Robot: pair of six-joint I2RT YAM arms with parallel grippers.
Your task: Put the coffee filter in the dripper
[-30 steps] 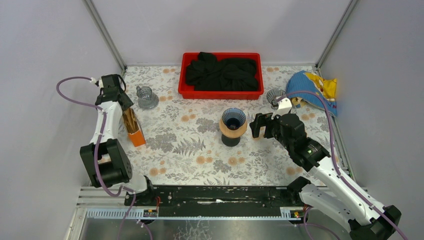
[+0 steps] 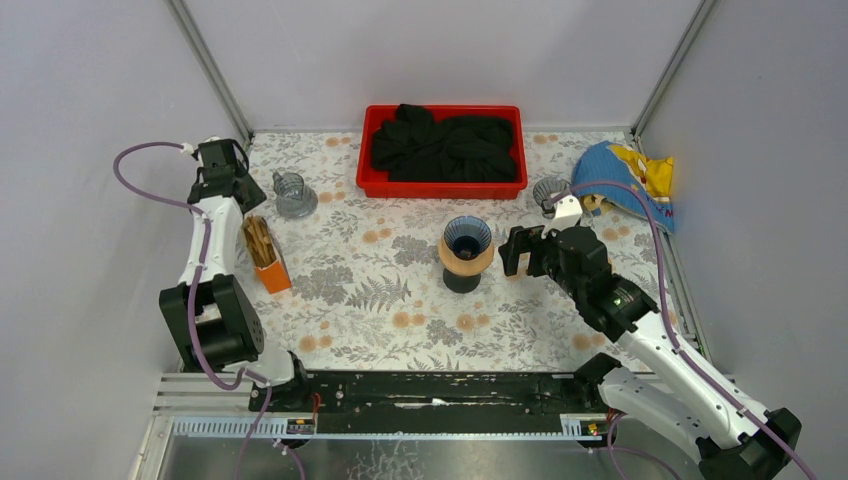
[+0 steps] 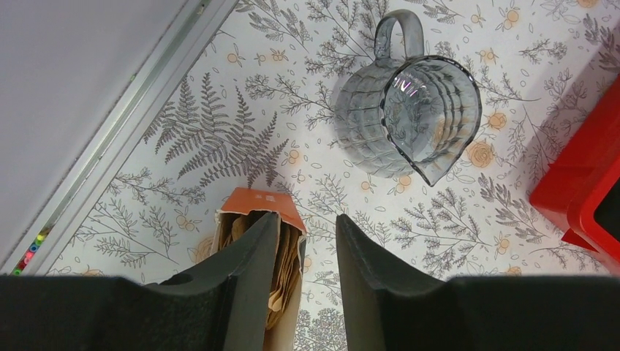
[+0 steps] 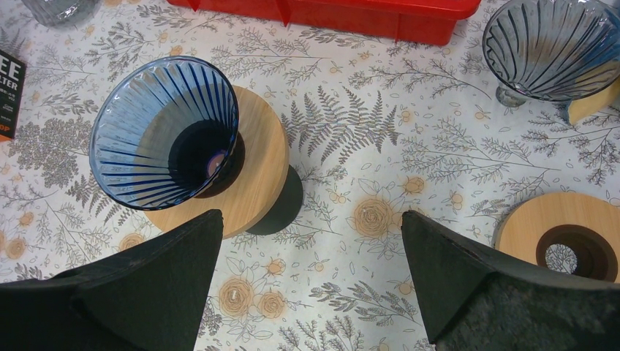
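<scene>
The orange box of brown paper filters stands at the left of the table; in the left wrist view its open top lies beneath my left gripper, whose fingers are part open, one over the box, with no filter visibly held. A blue ribbed dripper sits on a wooden ring stand at the centre, seen also in the right wrist view. My right gripper hangs open just right of the dripper, nothing between its fingers.
A glass jug stands behind the filter box. A red tray with dark cloth is at the back. Another glass dripper, a wooden stand and a blue-yellow bag are at the right. The front centre is clear.
My left arm has shifted slightly toward the back, away from the filter box, compared with a second ago. The right arm and the objects are unchanged.
</scene>
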